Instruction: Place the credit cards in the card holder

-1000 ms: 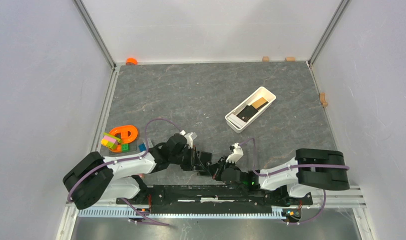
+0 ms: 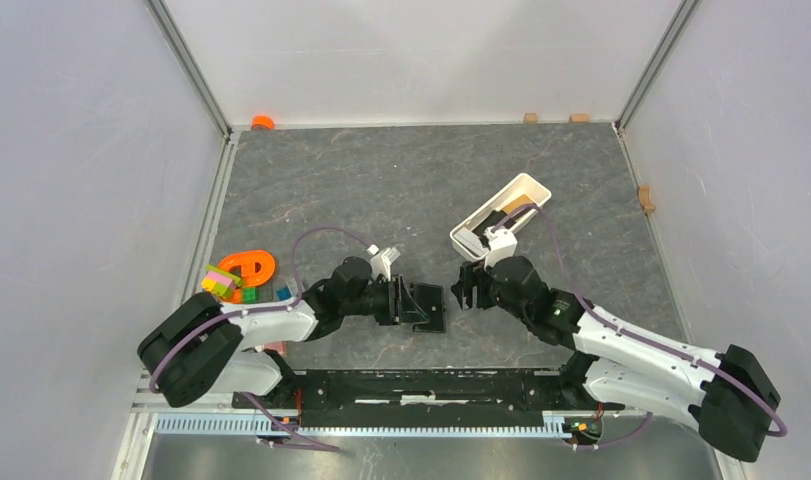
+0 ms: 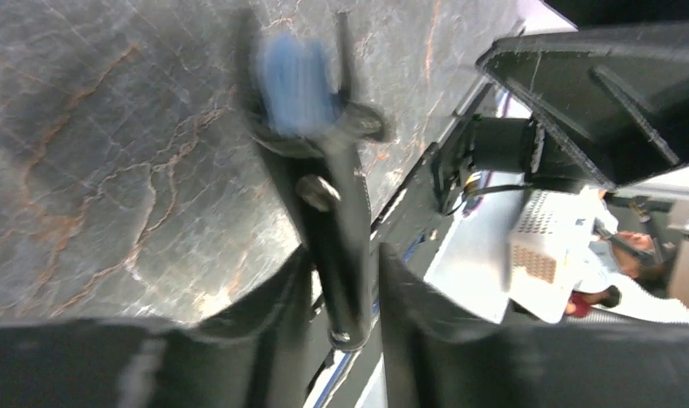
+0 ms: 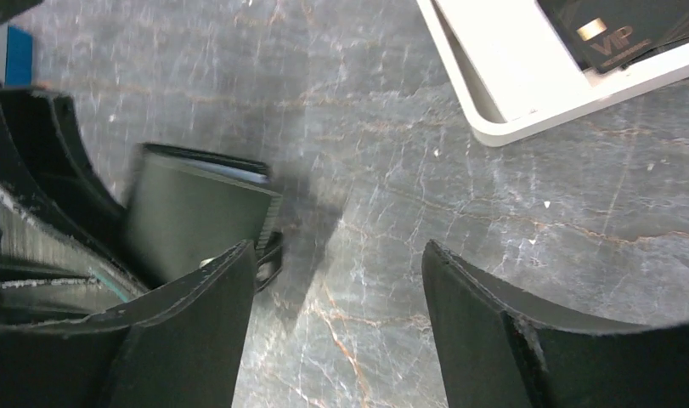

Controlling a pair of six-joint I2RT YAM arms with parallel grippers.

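The black card holder [image 2: 430, 308] is raised off the table, its shadow beside it in the right wrist view. My left gripper has the holder [image 3: 328, 191] between its fingers; in the left wrist view it appears nearly edge-on and blurred. A blue-grey edge [image 4: 234, 172] shows at the holder's mouth. My right gripper stands open over bare table, to the right of the holder, nothing between its fingers. A white tray [image 2: 534, 186] beyond it contains a black card [image 4: 634, 34], a pale card [image 4: 515, 55] and a tan card [image 2: 518, 206].
Orange, yellow and green toys [image 2: 249, 268] lie at the left edge, with a blue block [image 2: 284, 293] near the left arm. The back of the table is clear. Both grippers are close together near the front.
My right gripper has moved away from the holder, up and to the right toward the tray. My left gripper has shifted slightly right, and the holder has moved right with it.
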